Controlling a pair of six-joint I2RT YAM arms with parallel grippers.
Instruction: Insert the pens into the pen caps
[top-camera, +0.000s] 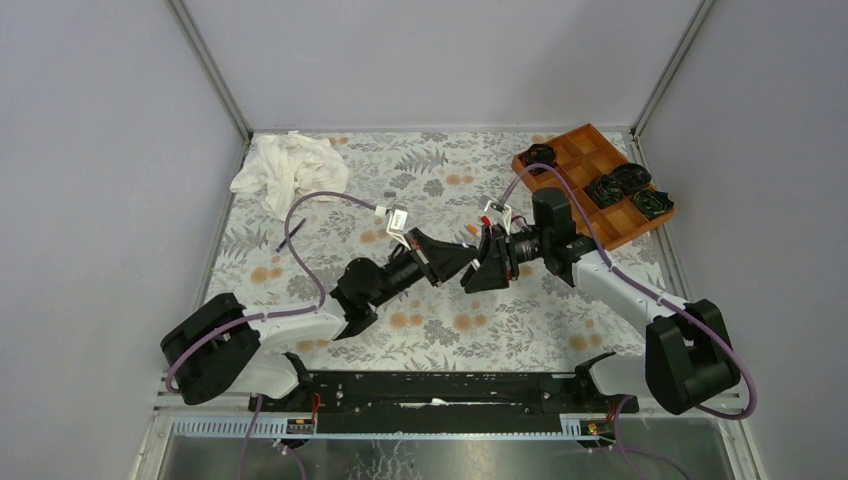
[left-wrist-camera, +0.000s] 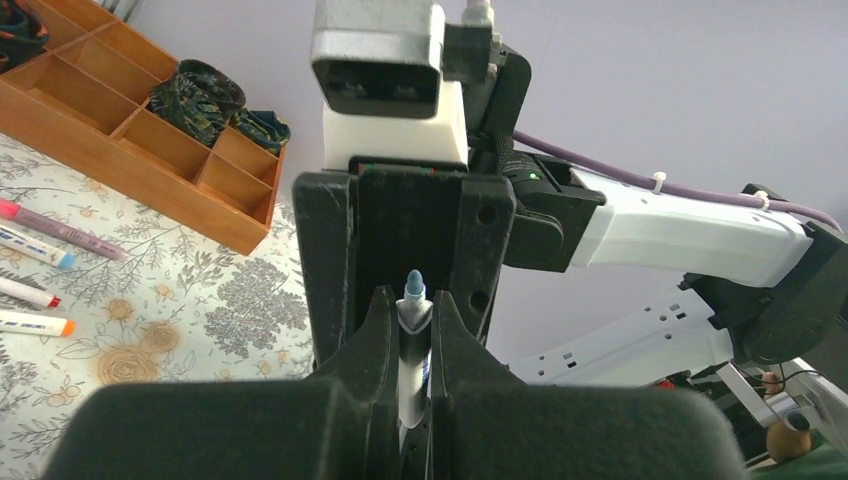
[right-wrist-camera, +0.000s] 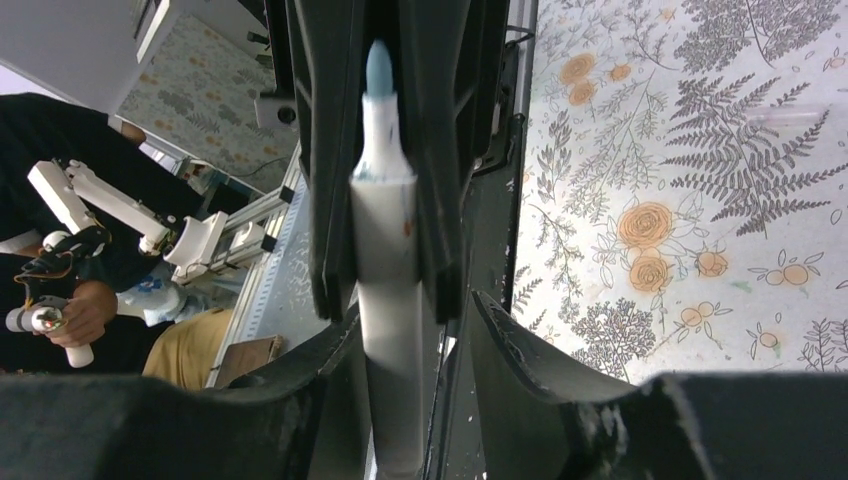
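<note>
A white pen (right-wrist-camera: 390, 340) with a pale blue tip is held upright between the two grippers, which meet right of the table's middle in the top view. My left gripper is shut on it, with the tip showing just above its fingertips. My right gripper surrounds the pen's lower barrel, its fingers apart, open. In the left wrist view several markers (left-wrist-camera: 30, 243) lie on the cloth at left. A dark pen (top-camera: 291, 235) lies at the table's left.
A wooden divided box (top-camera: 587, 160) with dark crumpled pieces stands at the back right. A white cloth (top-camera: 288, 170) lies at the back left. The front middle of the table is clear.
</note>
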